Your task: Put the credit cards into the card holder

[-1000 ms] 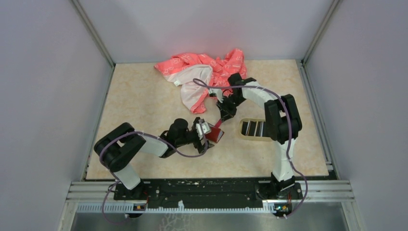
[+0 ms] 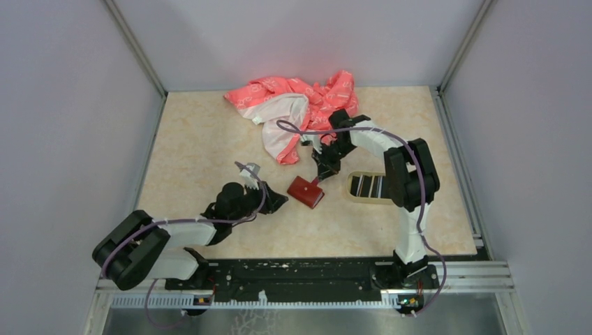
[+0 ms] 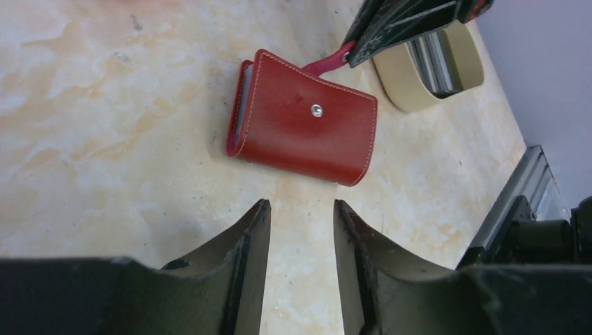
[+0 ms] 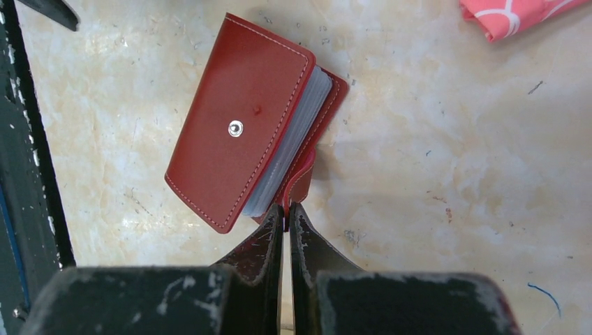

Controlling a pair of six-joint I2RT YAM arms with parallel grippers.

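Observation:
The dark red card holder point(image 2: 305, 192) lies folded over on the table between my two arms, its snap button and clear sleeve edges visible in the right wrist view. My right gripper is shut on the holder's strap point(image 4: 300, 183), which sticks out from one side. My left gripper stands open just short of the holder, nothing between its fingers. At the right, several dark and light cards point(image 2: 368, 186) stand in a cream box, partly covered by my right arm.
The cream box's rim point(image 2: 366, 202) sits close to my right forearm. A crumpled pink cloth point(image 2: 314, 98) covers the table's back middle. Bare tabletop lies at the left and in front of the holder.
My left gripper has drawn back to the left, off the card holder, and turned. The right gripper has moved only slightly, keeping the strap; the holder is now uncovered.

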